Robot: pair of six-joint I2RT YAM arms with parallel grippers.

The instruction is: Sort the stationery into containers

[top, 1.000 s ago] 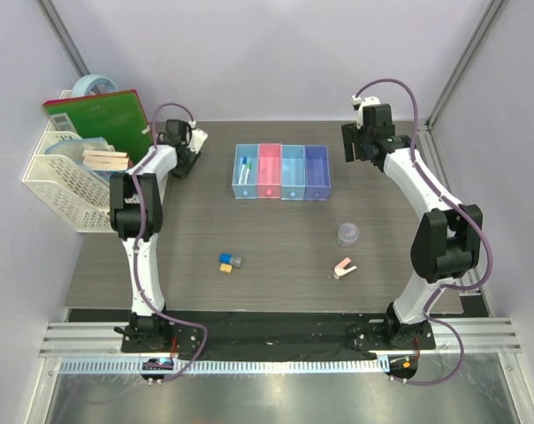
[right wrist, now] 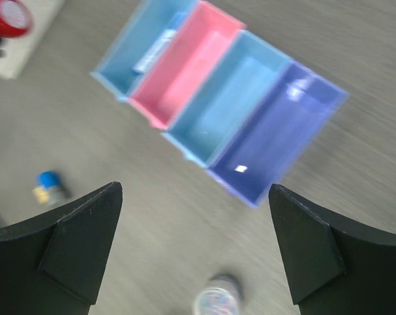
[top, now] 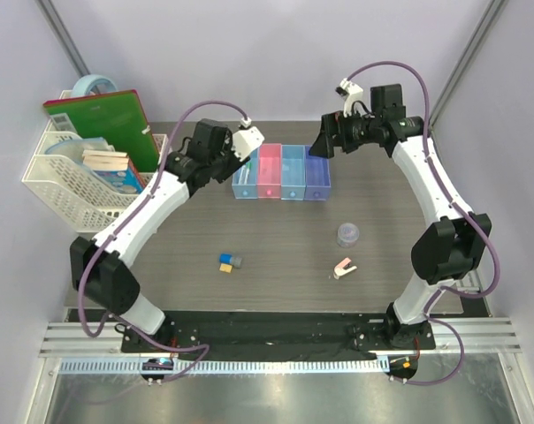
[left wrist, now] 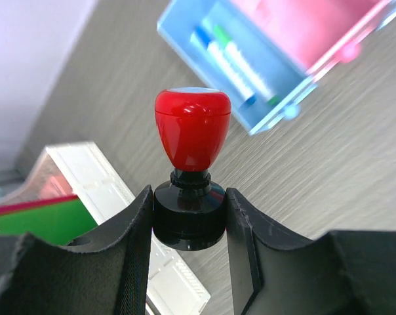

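Note:
A red-and-black stamp (left wrist: 191,131) is held by my shut left gripper, above the table near the left light-blue bin (left wrist: 250,59), which holds pens. The four-bin row also has a pink bin (right wrist: 185,72), a second light-blue bin (right wrist: 221,105) and a dark-blue bin (right wrist: 283,131). My right gripper is open, over the table right of the bins, with nothing between its fingers. A blue-capped item (top: 232,260) with a yellow piece, a clear round container (top: 347,234) and a stapler-like white-pink item (top: 344,268) lie on the table.
A white basket (top: 64,194) with a green board, books and other items fills the back left. The table (top: 285,247) is mostly clear in the middle, in front of the bins.
My left gripper has swung right from beside the basket toward the left end of the bins, holding the stamp. My right gripper has moved left toward the dark-blue bin.

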